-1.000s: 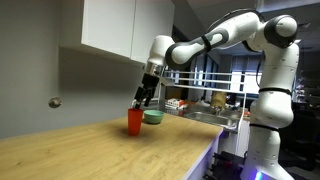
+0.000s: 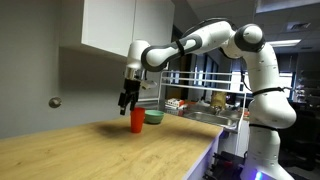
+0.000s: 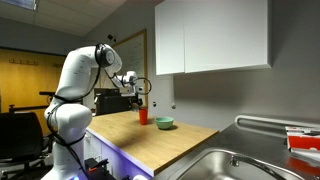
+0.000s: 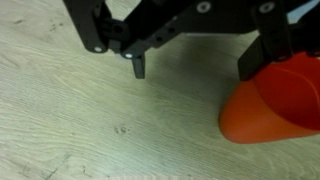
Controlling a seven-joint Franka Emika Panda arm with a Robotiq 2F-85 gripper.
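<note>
An orange-red cup [image 2: 137, 121] stands upright on the wooden table. My gripper [image 2: 128, 104] is just above the cup and slightly to its left in exterior view 1. In exterior view 2 the cup [image 3: 143, 117] stands just below and to the right of the gripper [image 3: 138, 104]. The wrist view shows the gripper open, bare tabletop between its fingers. At the right of that view lies the cup [image 4: 262, 112], its open mouth partly covered by the right finger [image 4: 250, 64]. Whether that finger touches the rim, I cannot tell.
A green bowl [image 2: 154, 116] sits behind and to the right of the cup. Further right is a metal sink [image 3: 225, 165] at the counter's end. White cabinets [image 3: 220, 40] hang above. The table's left part [image 2: 60, 150] is clear.
The arm and gripper have moved left in exterior view 1, from over the cup to its left side. The cup appears slightly further right than before.
</note>
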